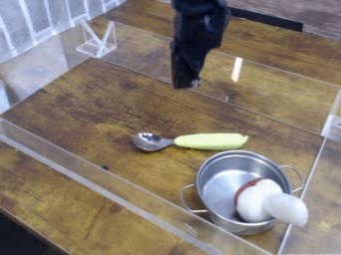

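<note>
My gripper hangs dark and blurred at the top centre of the camera view, above the back of the wooden surface, with nothing visible between its fingers; it looks shut. Below it lie a metal spoon and a pale yellow-green corn-like item, end to end. At the lower right stands a steel pot with two handles, holding a white and reddish-brown object and a white piece that sticks up over the rim.
Clear plastic walls border the wooden work area on its sides. Its left half is bare. A white bracket stands at the back left.
</note>
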